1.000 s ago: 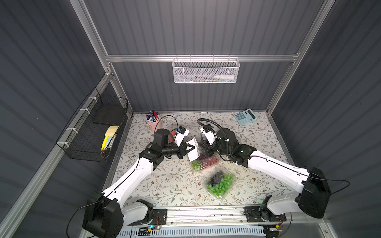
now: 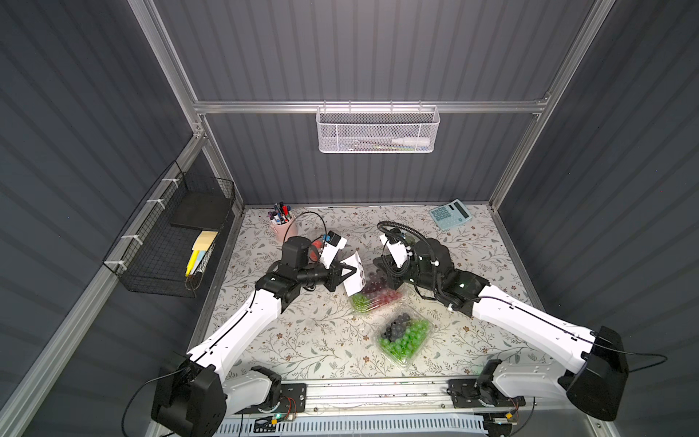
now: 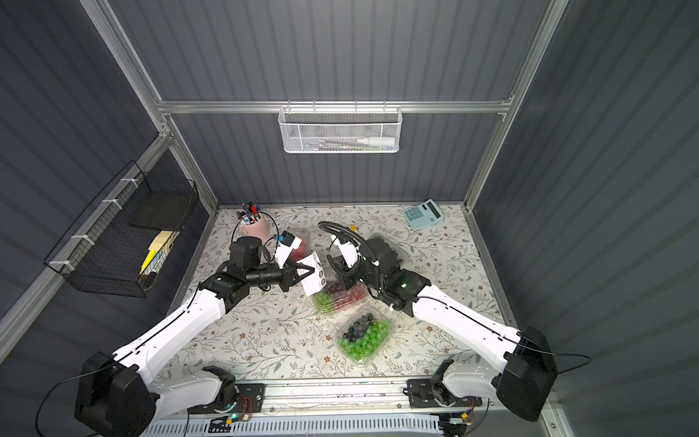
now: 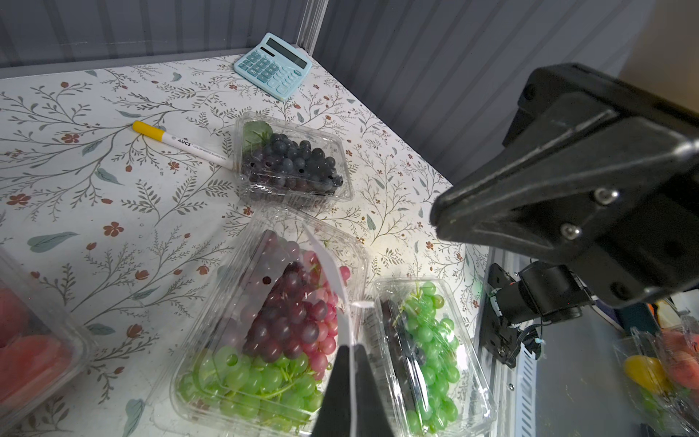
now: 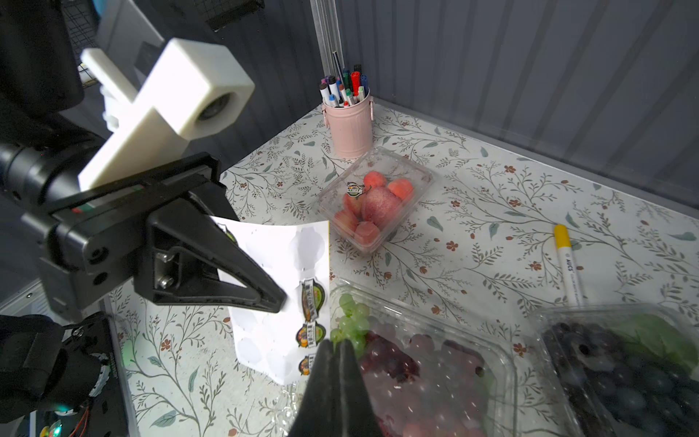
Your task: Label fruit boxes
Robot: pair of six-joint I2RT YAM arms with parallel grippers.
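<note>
My left gripper [image 2: 352, 271] is shut on a white sticker sheet [image 5: 280, 291], which hangs upright over the middle box. Several dark round stickers [image 5: 313, 298] show along the sheet's right edge in the right wrist view. My right gripper is shut to the right of the sheet, apart from it, with nothing visible between its fingers. Below lies the clear box of red and green grapes [image 4: 284, 320]. A box of green and black grapes [image 2: 404, 336] sits nearer the front. Black grapes fill another box [image 4: 295, 160]; a peach box [image 5: 375, 200] bears a sticker on its lid.
A pink pen cup [image 5: 351, 127] stands at the back left. A yellow-capped marker [image 4: 182, 144] lies beside the black grape box, and a calculator [image 2: 450, 215] is at the back right. The front left of the table is clear.
My right gripper has moved rightward, away from the sticker sheet. The left arm and its sheet have stayed where they were.
</note>
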